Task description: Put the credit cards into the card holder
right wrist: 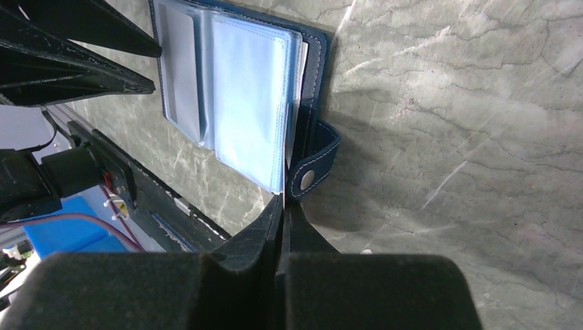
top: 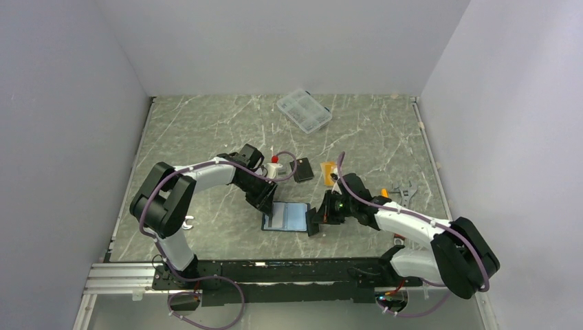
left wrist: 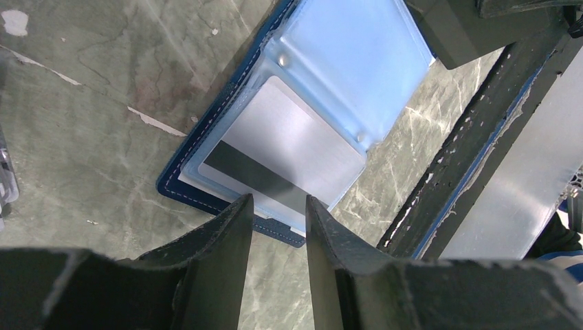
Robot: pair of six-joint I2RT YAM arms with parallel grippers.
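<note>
The dark blue card holder (top: 286, 230) lies unfolded on the table, with clear sleeves. A white card with a black stripe (left wrist: 289, 137) shows in its left sleeve, and the other sleeve (right wrist: 249, 96) looks pale blue. At the holder's left end, my left gripper is part open, its fingertips apart with nothing gripped between them. My right gripper is shut on a thin black card (left wrist: 457, 31), which stands on edge by the holder's right side. From the right wrist that card is seen edge-on, beside the sleeve's edge; whether it is inside the sleeve I cannot tell.
The holder's snap strap (right wrist: 313, 168) curls up near the right fingertips. Farther back lie a dark flat item (top: 302, 170), an orange item (top: 328, 172) and a clear compartment box (top: 304, 111). Tools (top: 404, 192) lie at the right. Open table remains left of the holder.
</note>
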